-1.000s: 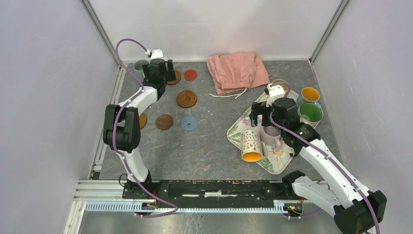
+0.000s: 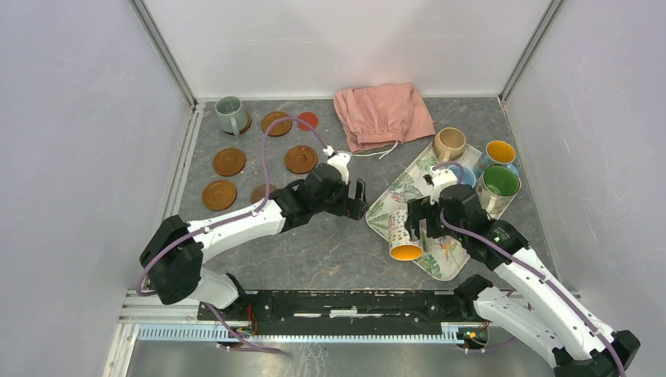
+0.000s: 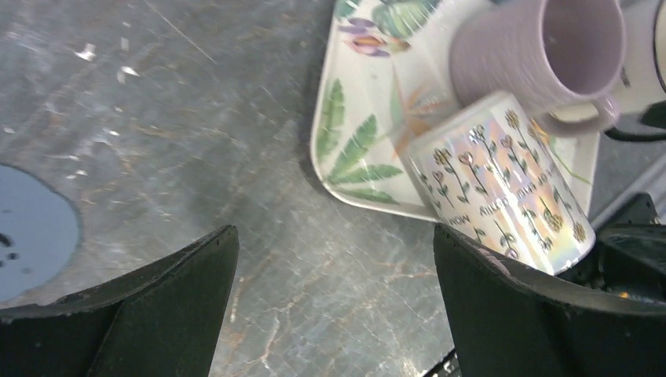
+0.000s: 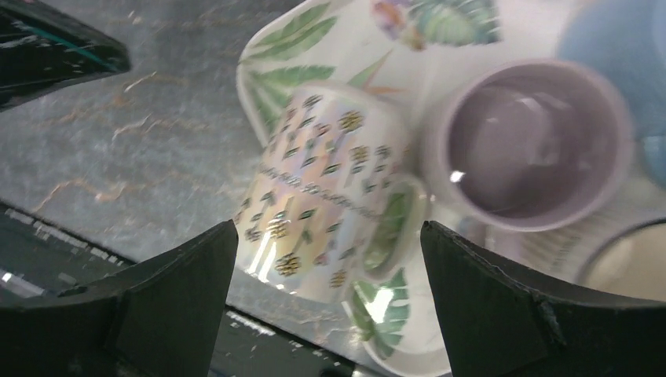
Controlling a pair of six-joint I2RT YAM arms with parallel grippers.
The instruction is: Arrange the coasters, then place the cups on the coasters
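Observation:
In the top view, a patterned white cup with an orange inside lies on its side at the tray's front left. My right gripper hangs open just over it; in the right wrist view the cup lies between and beyond the fingers, not gripped. A lilac cup is beside it. My left gripper is open and empty above the bare table. Coasters lie at left: brown ones, a red one, and a blue one hidden from above by the left arm.
A grey-green cup stands upright on a back-left coaster. Tan, blue-and-yellow and green-lined cups crowd the leafy tray's right side. Pink cloth lies at the back. The front middle table is clear.
My left gripper has swung from the back-left cup, now uncovered on its coaster, right and forward to the table's middle. My right gripper has shifted forward over the patterned cup.

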